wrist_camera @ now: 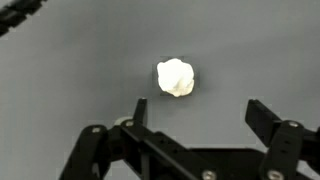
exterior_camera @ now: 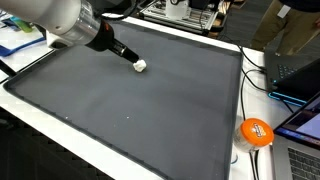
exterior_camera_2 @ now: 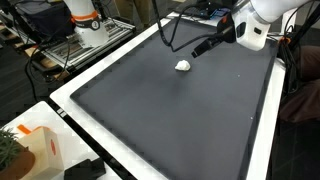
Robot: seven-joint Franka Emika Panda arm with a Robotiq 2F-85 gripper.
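A small crumpled white object (wrist_camera: 175, 77) rests on the dark grey tabletop (wrist_camera: 80, 75), ahead of the fingers in the wrist view. My gripper is open above the surface, its two black fingers well apart with nothing between them. Seen from exterior view 1, the white object (exterior_camera: 139, 66) lies just to the right of my gripper (exterior_camera: 124, 52). Exterior view 2 has the white object (exterior_camera_2: 182, 65) on bare table, below and left of my gripper (exterior_camera_2: 198, 50), with a gap between them.
Most of the tabletop (exterior_camera: 180, 110) is empty. Beyond its right edge in exterior view 1 are an orange-topped container (exterior_camera: 254, 133) and a laptop (exterior_camera: 290, 85). A dark cable (exterior_camera_2: 174, 38) loops near the arm in exterior view 2.
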